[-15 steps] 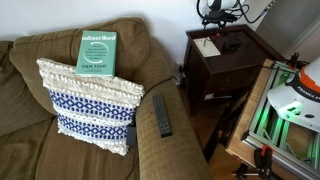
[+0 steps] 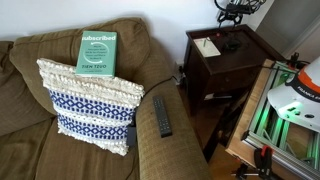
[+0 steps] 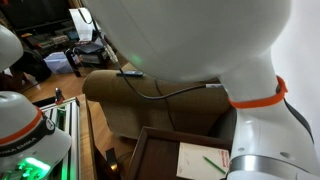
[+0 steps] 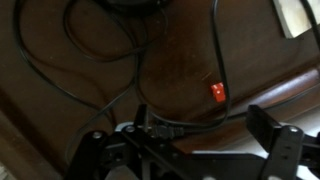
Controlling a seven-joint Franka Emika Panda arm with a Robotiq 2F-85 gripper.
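Observation:
My gripper stands open in the wrist view, its two black fingers wide apart over a dark brown side table (image 4: 180, 55). Nothing is clearly held between them. Beyond the fingertips lies a small red item (image 4: 218, 92), close to a black cable (image 4: 222, 55). Part of a white notepad (image 4: 293, 16) shows at the upper right. In exterior view 1, the gripper (image 2: 236, 12) hangs above the table's back part, small and hard to make out. A green pen (image 3: 214, 163) rests on the notepad (image 3: 200, 160) in exterior view 2, where the arm hides much of the scene.
Loose black cables (image 4: 75, 40) cross the tabletop. A brown sofa (image 2: 170, 90) stands left of the side table, bearing a remote (image 2: 162, 117), a woven pillow (image 2: 92, 112) and a green book (image 2: 97, 53). The robot's base (image 2: 300, 98) is at the right.
In exterior view 1 the gripper has shifted to the right and slightly up over the side table. The sofa and the things on it look unchanged.

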